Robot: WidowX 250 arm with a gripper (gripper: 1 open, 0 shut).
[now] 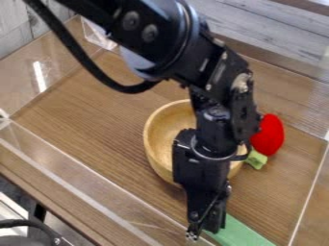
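My black gripper (203, 217) reaches down in front of a yellow-tan bowl (164, 136), hiding much of it. Its fingertips are low at the left end of a green flat block (240, 235) at the bottom edge, and look closed; whether they touch it is unclear.
A red object (268, 133) with a light green part (256, 160) lies right of the bowl, partly behind the arm. The wooden table (77, 115) is clear on the left.
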